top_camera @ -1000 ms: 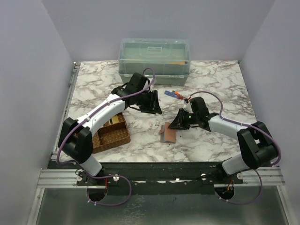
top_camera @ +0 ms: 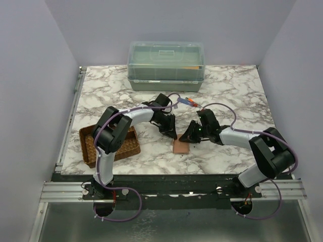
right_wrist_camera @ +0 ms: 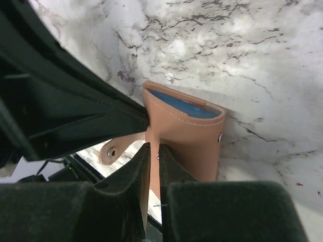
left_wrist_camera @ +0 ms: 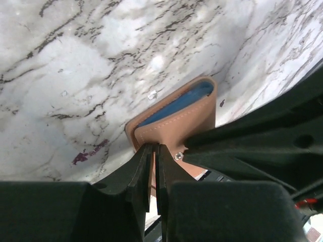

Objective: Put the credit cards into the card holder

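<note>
The tan leather card holder (top_camera: 180, 146) lies on the marble table at the front middle, its top edge showing a blue insert (right_wrist_camera: 184, 105). Both grippers are at it: my left gripper (top_camera: 172, 133) at its upper left, my right gripper (top_camera: 185, 136) at its upper right. In each wrist view the fingertips are slightly apart at the leather and the other gripper reaches in from the side. Whether either grips the holder I cannot tell. A strap with a snap (right_wrist_camera: 112, 152) shows in the right wrist view.
A brown basket (top_camera: 88, 146) with compartments stands at the left. A lidded green plastic box (top_camera: 165, 60) is at the back, with blue and orange tools (top_camera: 186, 101) in front of it. The table's right side is clear apart from the arm.
My left gripper has come down and right onto the card holder. My right gripper has shifted slightly at the holder, whose outline looks a little different.
</note>
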